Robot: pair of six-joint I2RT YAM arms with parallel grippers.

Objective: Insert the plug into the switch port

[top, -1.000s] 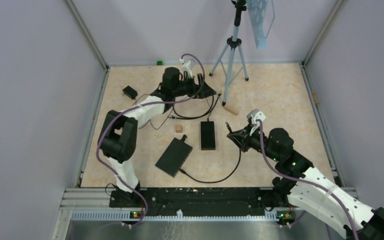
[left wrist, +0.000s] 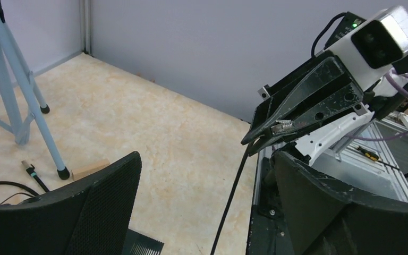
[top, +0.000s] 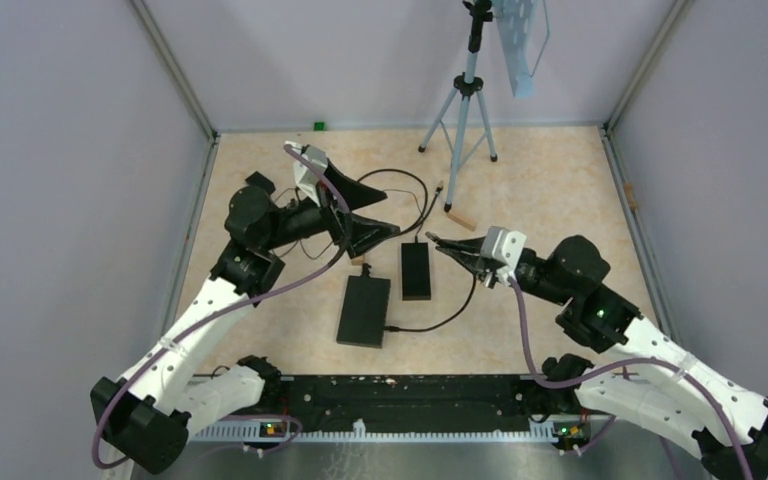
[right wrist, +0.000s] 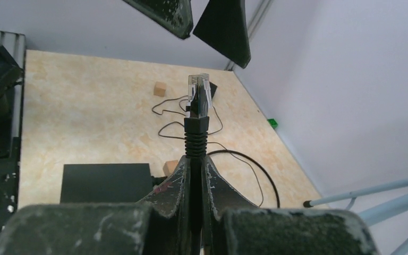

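A network plug (right wrist: 196, 106) with a clear tip and black boot points away from my right gripper, which is shut on it. From there its black cable (top: 460, 312) runs down to a flat black box (top: 363, 312) on the table. Facing it from the left, my left gripper (top: 392, 213) stands open and empty; a gap separates its fingers from the plug in the top view. In the left wrist view its dark fingers (left wrist: 106, 196) are spread wide, with the right gripper beyond. The black switch (top: 415, 271) lies between the arms; its ports cannot be made out.
A tripod (top: 465, 110) stands at the back. Near its foot are a wooden block (top: 462, 219) and a loose cable end (top: 439, 188). More black cable (top: 422, 190) curls behind the left gripper. The table's right side is clear.
My left gripper has come forward and left from the back, turning and opening toward the right one. The right gripper has moved slightly left with the plug. The flat box has shifted and turned.
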